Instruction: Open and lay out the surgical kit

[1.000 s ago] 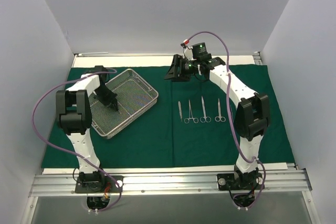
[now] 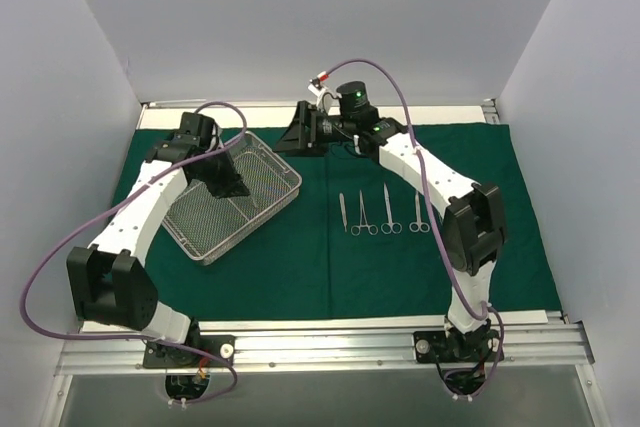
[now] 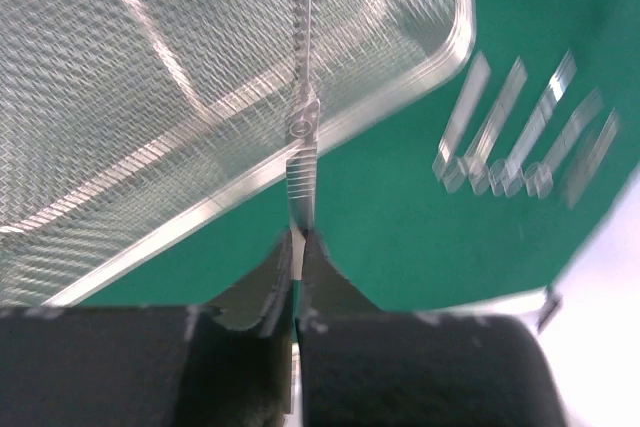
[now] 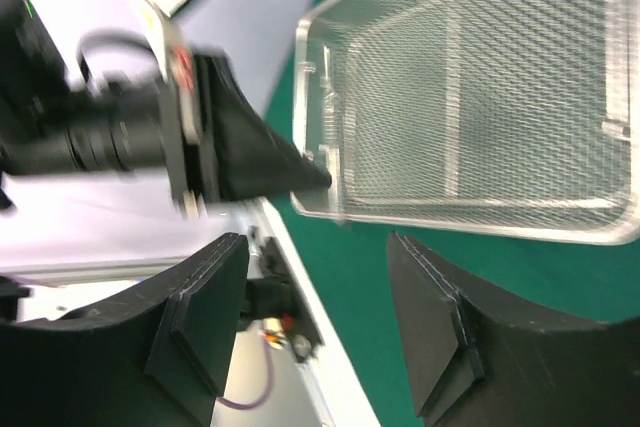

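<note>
The wire tray (image 2: 272, 217) sits left of centre on the green cloth. My left gripper is shut on a thin metal instrument (image 3: 302, 167), held above the tray, as the left wrist view shows. My right gripper stands open with nothing between its fingers, near the tray's upper right end. On the cloth right of the tray lies a row of instruments: a thin blade-like tool (image 2: 343, 211), a clamp (image 2: 363, 218), scissors (image 2: 389, 212) and smaller scissors (image 2: 418, 217).
The green cloth (image 2: 270, 282) is bare in front of the tray and at the lower middle. Pale walls (image 2: 590, 147) bound the table at both sides and behind.
My left arm has risen and moved toward the right, carrying the instrument up from the tray. My right gripper has shifted slightly left toward the tray.
</note>
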